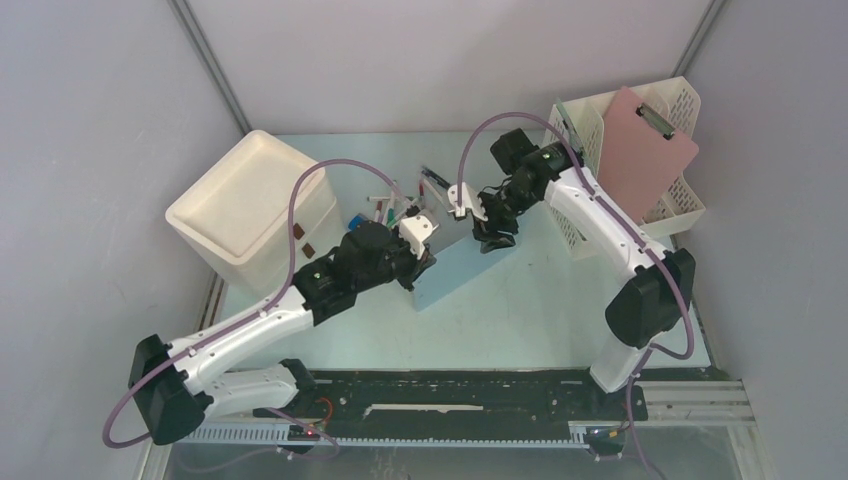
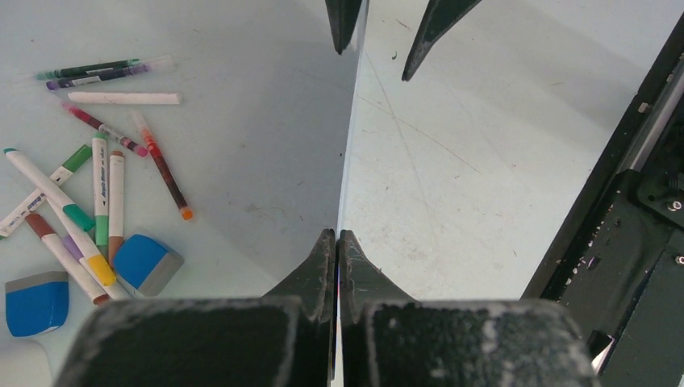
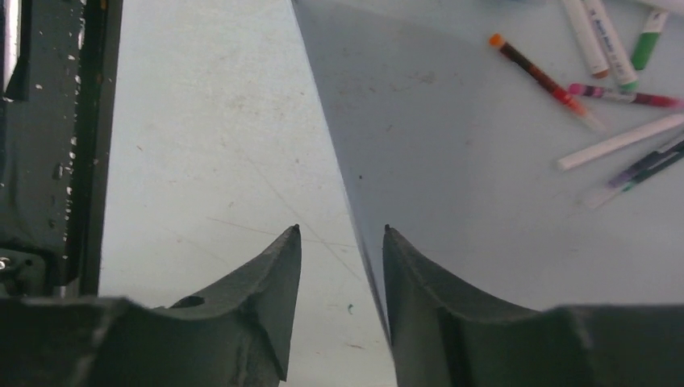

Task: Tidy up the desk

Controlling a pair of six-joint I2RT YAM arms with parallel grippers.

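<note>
A thin light-blue sheet [image 1: 455,275] stands on edge across the middle of the desk. My left gripper is shut on its edge at one end. My right gripper is at the other end, its fingers parted on either side of the edge. Behind the sheet lie several markers [image 2: 109,185] and two blue blocks with grey ends [image 2: 147,262].
A cream bin [image 1: 240,160] stands at the left. A white perforated holder [image 1: 685,105] with a pink clipboard [image 1: 640,165] is at the back right. The desk front is clear, bordered by a dark edge.
</note>
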